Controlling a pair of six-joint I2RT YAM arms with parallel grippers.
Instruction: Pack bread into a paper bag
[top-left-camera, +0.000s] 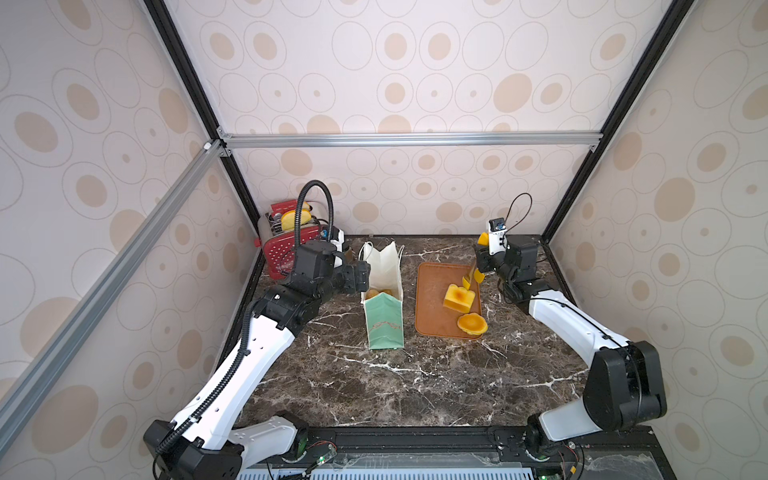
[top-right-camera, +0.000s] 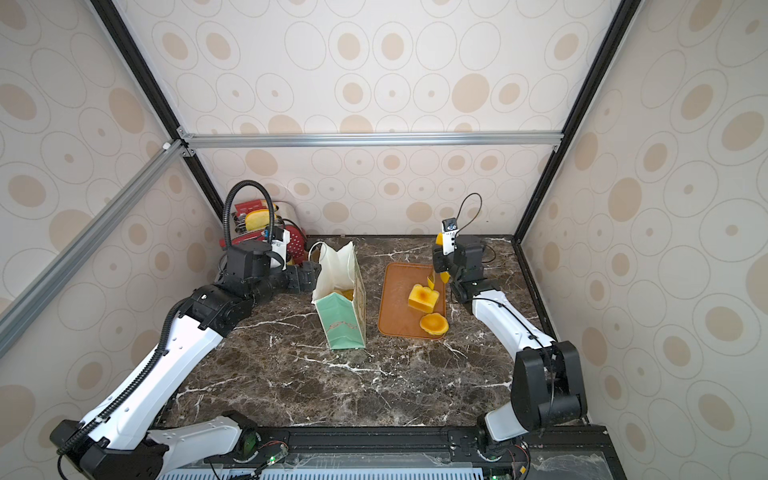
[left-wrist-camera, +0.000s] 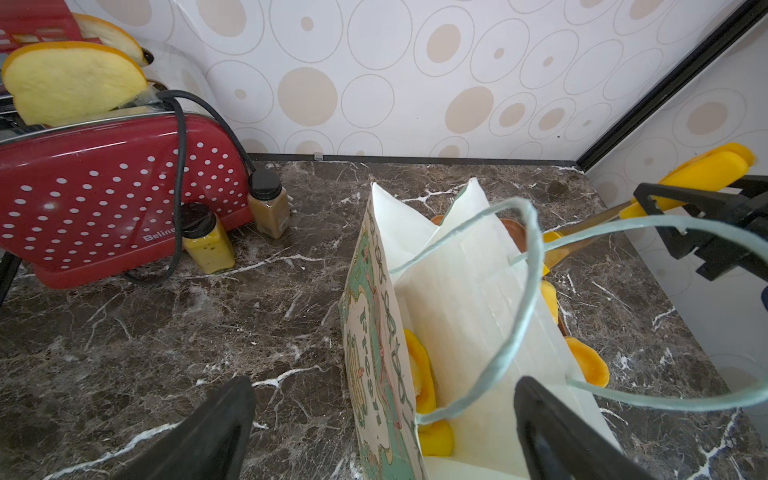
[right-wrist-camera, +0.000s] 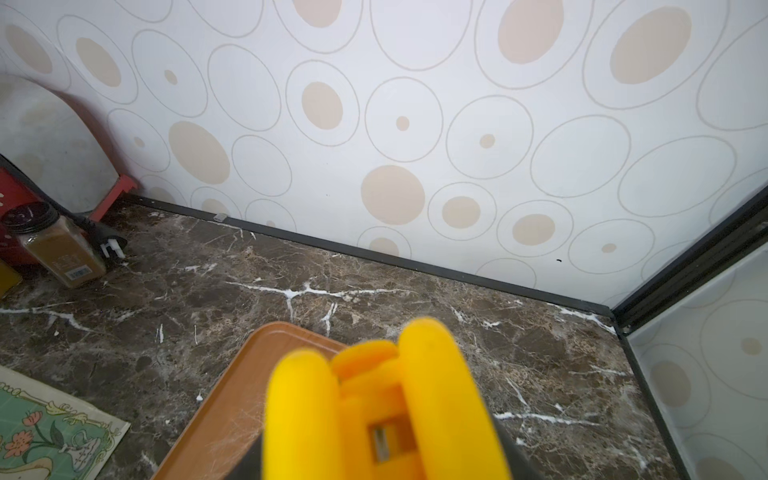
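Observation:
A green-and-white paper bag (top-left-camera: 384, 320) stands open, with some bread (left-wrist-camera: 420, 368) inside. Right of it, a brown tray (top-left-camera: 432, 296) holds a bread loaf (top-left-camera: 458, 297) and a round bread piece (top-left-camera: 472, 323). My right gripper (top-left-camera: 485, 257) holds yellow tongs (left-wrist-camera: 708, 172) upright over the tray's back right, their tips spread. My left gripper hangs by the bag's top at its left; in the left wrist view its blurred fingers are wide apart with nothing clearly between them.
A red dotted toaster (left-wrist-camera: 120, 200) with bread slices stands at the back left, beside two seasoning jars (left-wrist-camera: 268, 204). The front of the marble table is clear.

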